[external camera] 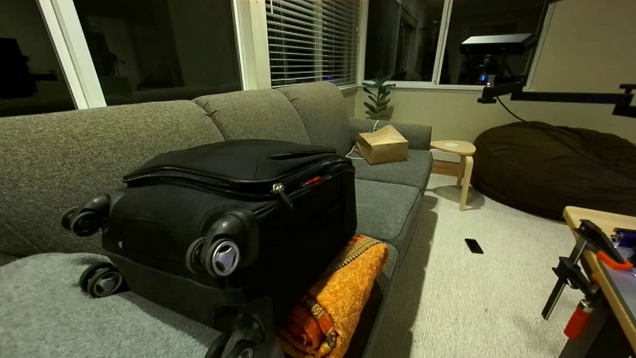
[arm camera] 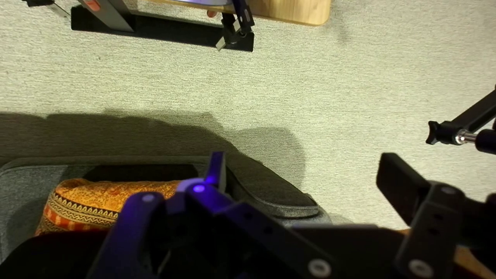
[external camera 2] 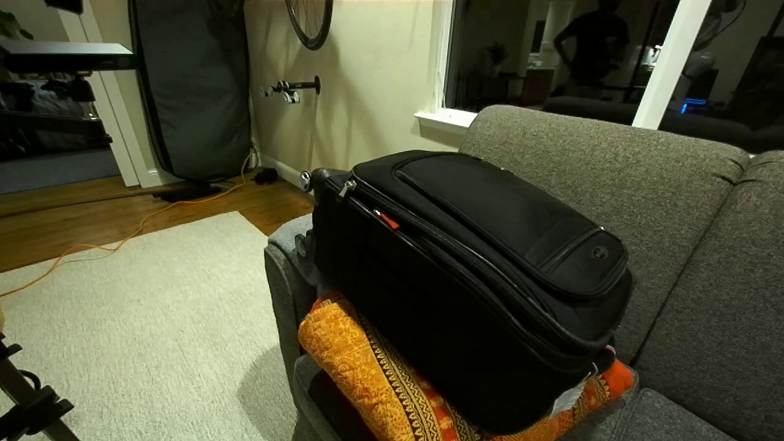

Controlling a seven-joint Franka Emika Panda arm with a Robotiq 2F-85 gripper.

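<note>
My gripper shows in the wrist view, open, its two fingers (arm camera: pixel 217 171) wide apart with nothing held between them. Carpet and the sofa's end lie behind that gap. A black suitcase (external camera: pixel 298 238) rests on its side on the grey sofa (external camera: pixel 387 206), wheels facing exterior view 1. Under it is a folded orange patterned blanket (external camera 2: pixel 342 342), which also appears left of my fingers in the wrist view. Neither exterior view has the gripper in it.
A wooden-edged table (external camera: pixel 602 262) with clamps stands at the right of exterior view 1. A phone (external camera: pixel 474 245) lies on the carpet. Farther back are a paper bag (external camera: pixel 384 146), a stool (external camera: pixel 453 149) and a dark beanbag (external camera: pixel 548 170). Open carpet separates sofa and table.
</note>
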